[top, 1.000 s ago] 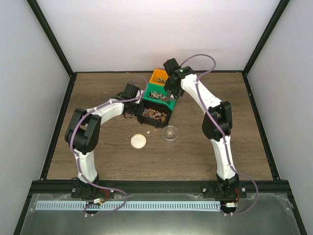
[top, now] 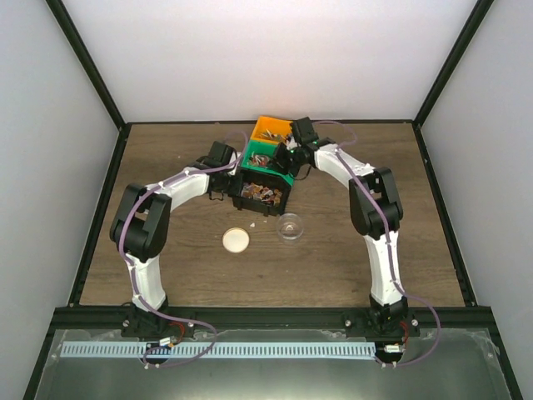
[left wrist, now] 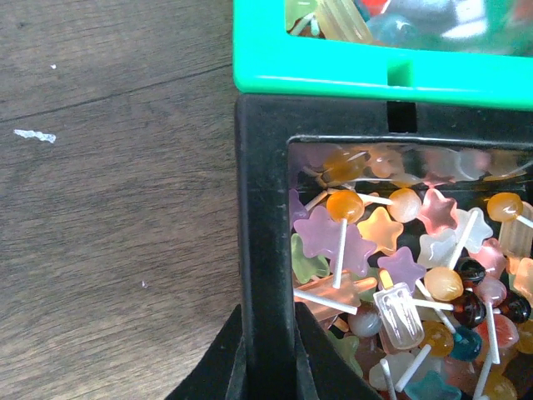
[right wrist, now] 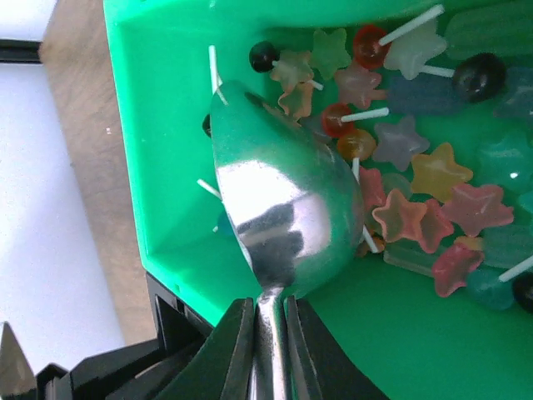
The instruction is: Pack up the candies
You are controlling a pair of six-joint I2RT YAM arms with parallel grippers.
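My left gripper is shut on the left wall of the black bin (left wrist: 268, 233), which is full of star-shaped, round and stick candies (left wrist: 401, 262). In the green bin (right wrist: 158, 183), my right gripper is shut on the handle of a metal scoop (right wrist: 287, 196). The scoop's bowl lies low in the bin, by its left side, beside the candies (right wrist: 437, 179); whether any sit inside the bowl I cannot tell. A clear round container (top: 290, 226) stands on the table in front of the bins, looking empty.
Behind the green bin is an orange bin (top: 268, 127) with more candies. A pale round lid (top: 236, 240) lies left of the clear container. The front and right of the table (top: 333, 262) are free.
My right gripper has come down and forward with the scoop, lower over the green bin's right side. The left arm has stayed where it was on the black bin.
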